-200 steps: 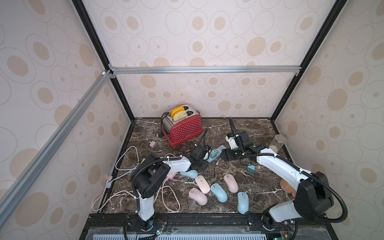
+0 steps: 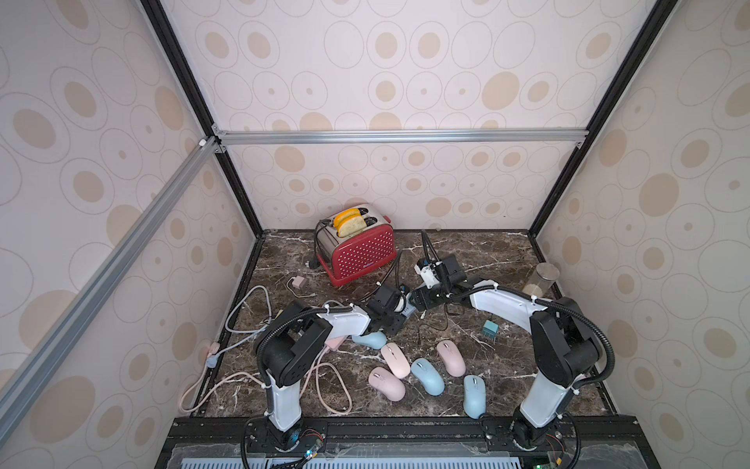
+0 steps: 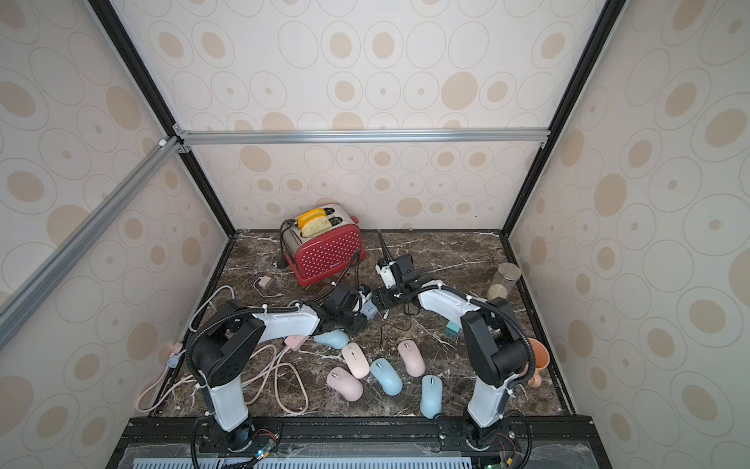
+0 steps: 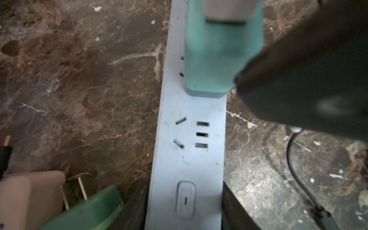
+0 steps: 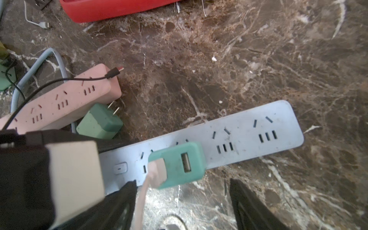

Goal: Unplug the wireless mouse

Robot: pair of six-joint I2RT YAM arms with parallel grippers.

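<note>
A white power strip (image 4: 191,161) lies on the marble counter with a teal plug adapter (image 5: 180,164) on it, a pinkish cable end plugged into the adapter. My left gripper straddles the strip's switch end, fingers at both long sides; whether they grip is unclear. My right gripper is open just beside the adapter, above the strip, with nothing clearly between its fingers. Several pink and blue mice (image 2: 426,375) lie in front of the arms.
A pink strip (image 5: 61,101) and green chargers (image 5: 99,122) lie beside the white strip. The red toaster (image 2: 359,254) stands at the back. Cables loop across the left. A clear jar (image 2: 544,277) stands at the right.
My right arm has moved left and slightly up in the top left view, bringing its gripper over the teal adapter near the left gripper. The left arm looks almost still.
</note>
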